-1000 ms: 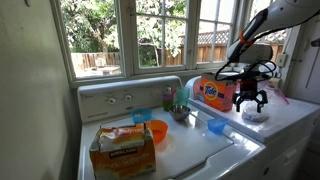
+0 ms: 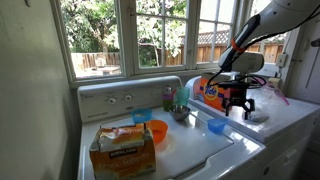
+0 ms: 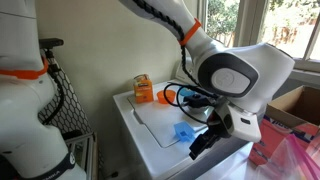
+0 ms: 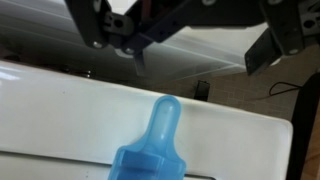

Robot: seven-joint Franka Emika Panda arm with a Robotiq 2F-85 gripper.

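A translucent blue scoop (image 4: 148,153) lies near the white edge in the wrist view, its rounded handle pointing up the frame. In exterior view 1 the blue scoop (image 2: 217,126) is on the white top, to the left of my gripper (image 2: 237,112). My gripper is open, its fingers wide apart with nothing between them, and it hangs above the surface to the right of the scoop. From the other side, the blue scoop (image 3: 184,132) shows close to the dark fingers (image 3: 197,149).
A Kirkland box (image 2: 122,150), an orange bowl (image 2: 158,131), a blue bowl (image 2: 146,116) and a metal bowl (image 2: 180,114) stand on the left machine. Behind the gripper are an orange Tide box (image 2: 211,92) and a white item (image 2: 257,116). The front middle of the left top is clear.
My gripper has moved left, closer to the blue scoop, and now covers part of the Tide box in exterior view 1. The scoop and bowls have stayed in place.
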